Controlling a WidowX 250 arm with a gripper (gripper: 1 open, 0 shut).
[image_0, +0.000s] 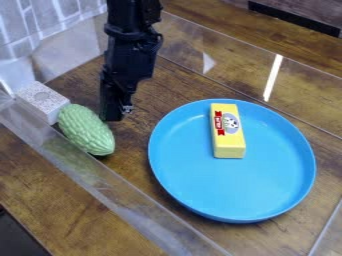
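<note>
My black gripper (118, 106) hangs at the upper middle left, its tips low over the wooden surface just behind and right of a green, ridged, oblong vegetable-like object (86, 131). It looks shut, with nothing visible between its fingers, though the dark tips are hard to make out. The green object lies against a white speckled block (42, 98) at the left. A blue plate (247, 185) on the right holds a yellow box (229, 142) with a red label.
Clear walls or film edge the work area at the left and along the front. The wooden surface (201, 70) behind the plate is clear.
</note>
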